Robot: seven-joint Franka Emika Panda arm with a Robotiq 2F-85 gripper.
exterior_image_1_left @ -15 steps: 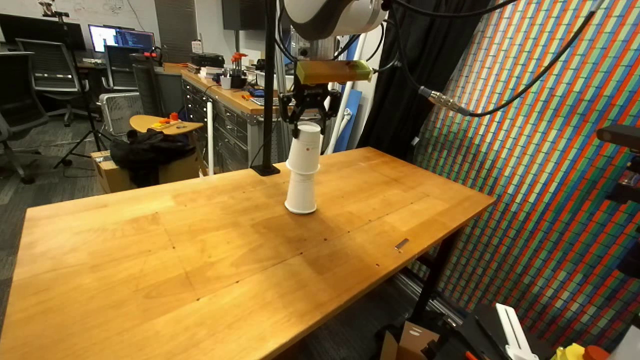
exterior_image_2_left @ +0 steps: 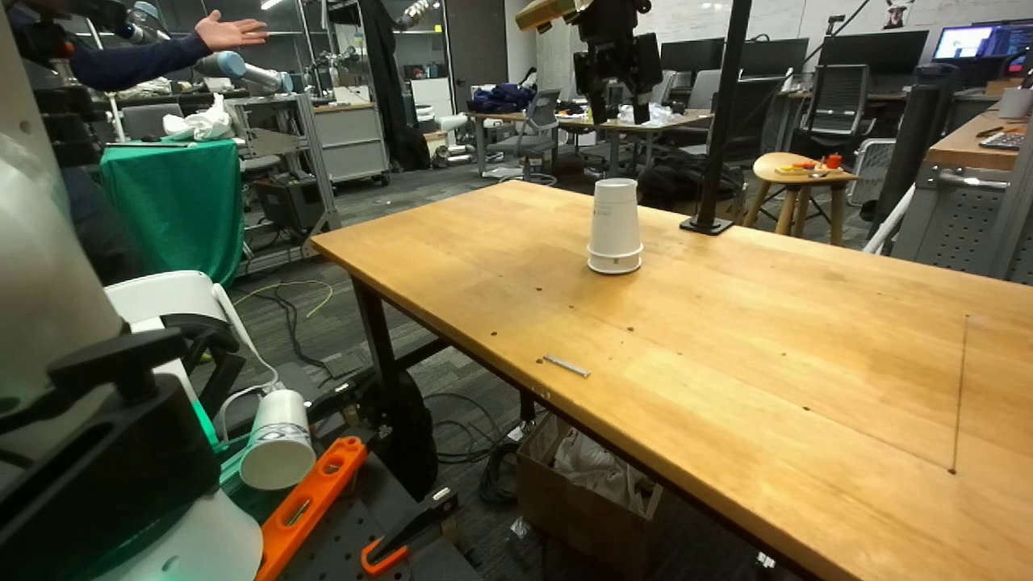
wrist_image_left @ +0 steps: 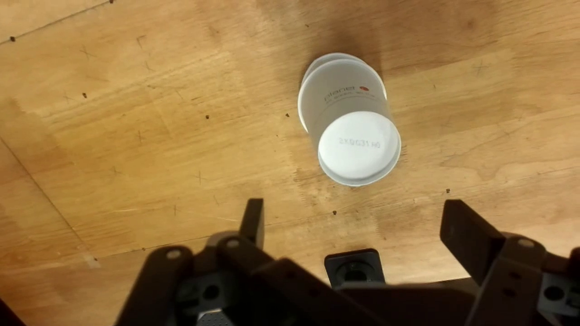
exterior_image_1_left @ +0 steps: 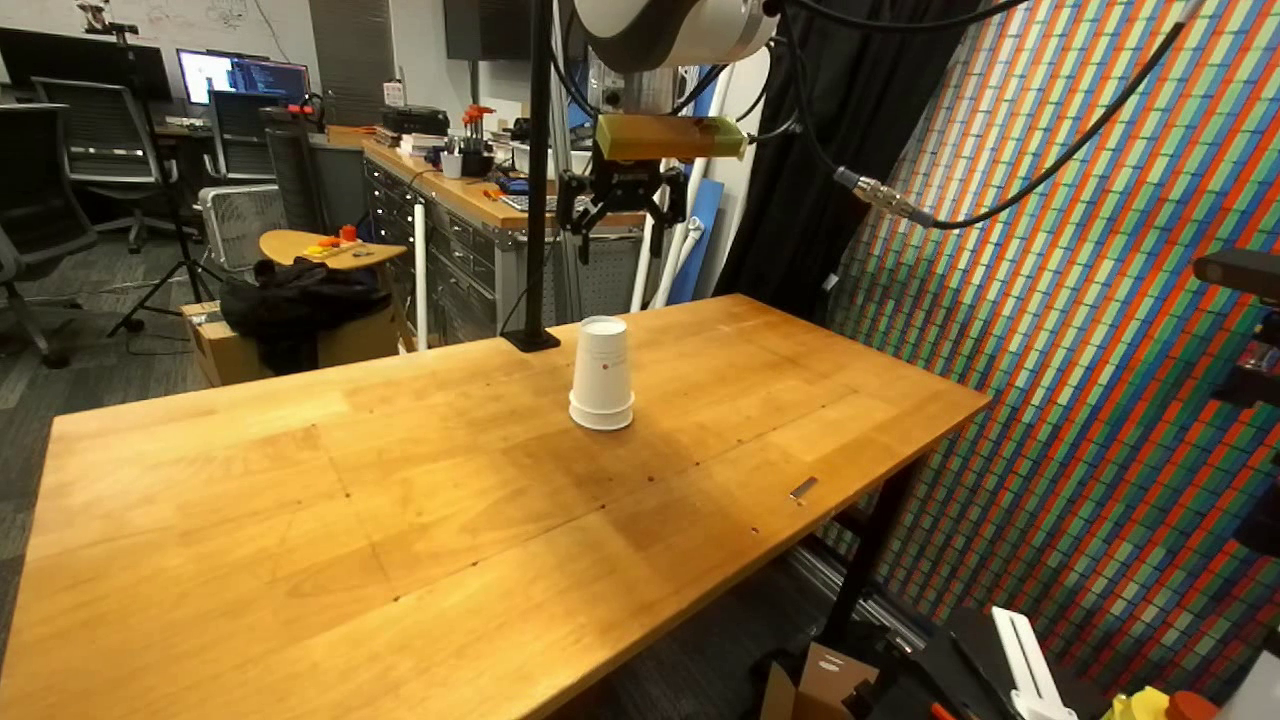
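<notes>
Two white paper cups (exterior_image_1_left: pixel 602 374) stand upside down on the wooden table, one nested over the other, the two rims showing close together at the bottom. From above, the wrist view shows the outer cup's flat base and printed side (wrist_image_left: pixel 357 144). My gripper (exterior_image_1_left: pixel 620 240) hangs above the stack, clear of it, with its fingers wide apart and nothing between them. In exterior view 2 the gripper (exterior_image_2_left: pixel 620 111) is likewise over the cups (exterior_image_2_left: pixel 615 224). Most of the inner cup is hidden inside the outer one.
A black post on a square foot (exterior_image_1_left: pixel 531 341) rises from the table's back edge, close behind the cups. A small metal strip (exterior_image_1_left: pixel 804 488) lies near the front right edge. Bare tabletop (exterior_image_1_left: pixel 300 516) stretches widely to the left.
A second ago the outer cup was between the fingers, over the standing cup. Now it has dropped down over that cup, and the gripper has let go, its fingers spread wider.
</notes>
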